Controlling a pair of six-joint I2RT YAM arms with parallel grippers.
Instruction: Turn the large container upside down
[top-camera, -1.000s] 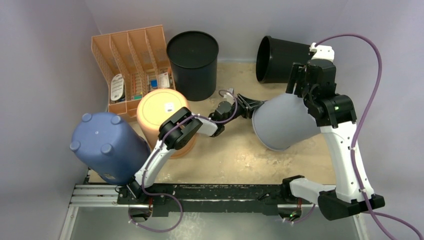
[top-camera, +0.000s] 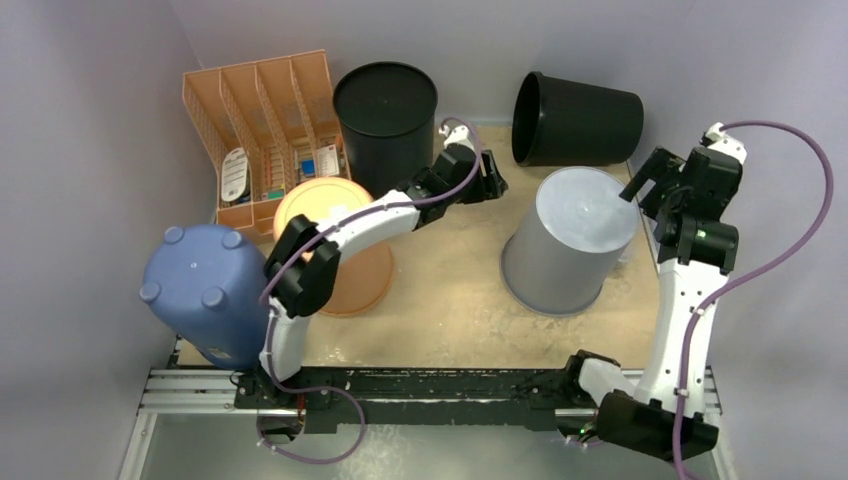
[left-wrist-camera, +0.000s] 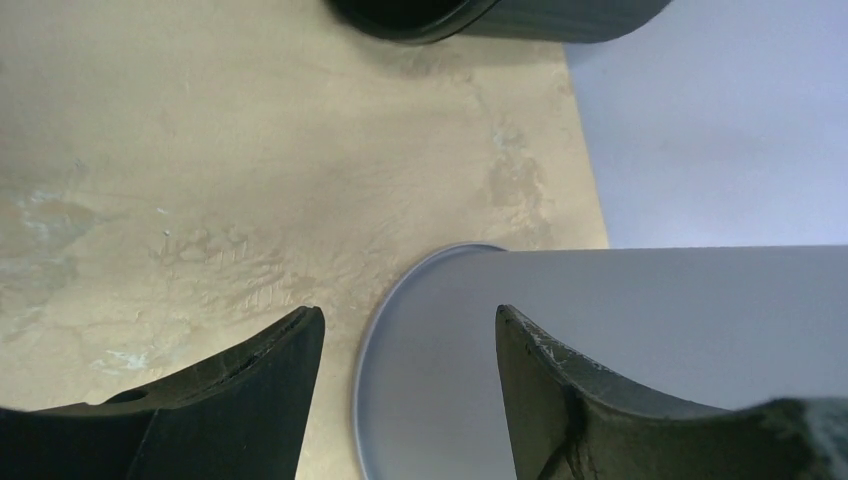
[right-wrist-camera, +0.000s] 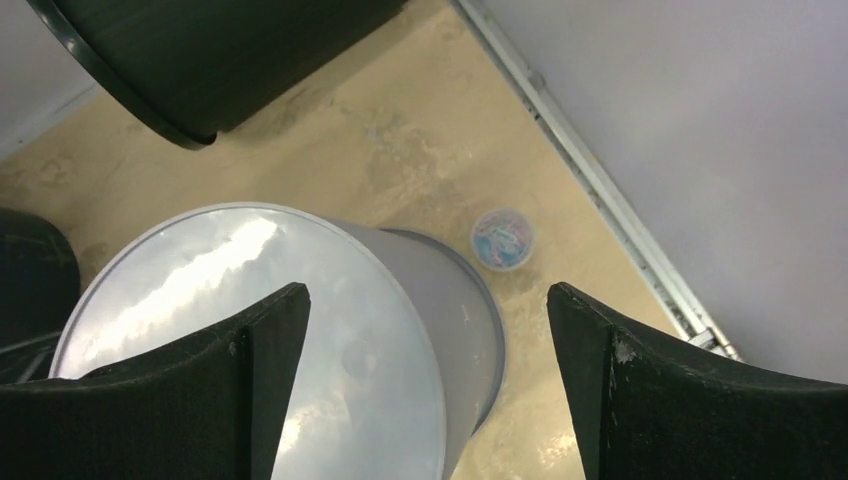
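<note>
The large grey container (top-camera: 568, 240) stands upside down on the right part of the table, closed base up and rim on the surface. In the top view my left gripper (top-camera: 500, 184) is to its left, clear of it. The left wrist view shows the left gripper open, with the container's grey wall (left-wrist-camera: 620, 320) beyond its fingers and nothing gripped. My right gripper (top-camera: 636, 182) is by the upper right edge of the base. In the right wrist view that gripper is open and empty beside the base (right-wrist-camera: 340, 390).
A black bin (top-camera: 385, 130) stands at the back; another black bin (top-camera: 590, 122) lies on its side behind the grey container. An orange container, a blue container (top-camera: 205, 290) and an orange divided rack (top-camera: 265, 95) fill the left. A small clear cup (right-wrist-camera: 503, 240) sits right of the container.
The grey container has gone from tilted to standing on its rim. My left gripper opened off the rim and drew back; my right arm has swung right, away from above the base.
</note>
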